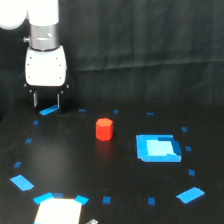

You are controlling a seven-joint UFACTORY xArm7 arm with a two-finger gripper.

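A red, roughly hexagonal block [104, 129] lies on the dark table near the middle of the camera view. To its right is a blue square tray [144, 140] with a pale blue inside. At the far left, my gripper [46, 104] hangs beneath the white and grey arm. Its two dark fingers stand apart, open, and nothing shows between them. The gripper is well clear of both the block and the tray.
Small blue marks are scattered over the black table. Larger blue strips [190, 195] lie near the front and left. A pale, bright object [58, 211] is cut off by the bottom edge. Clear table surrounds the block.
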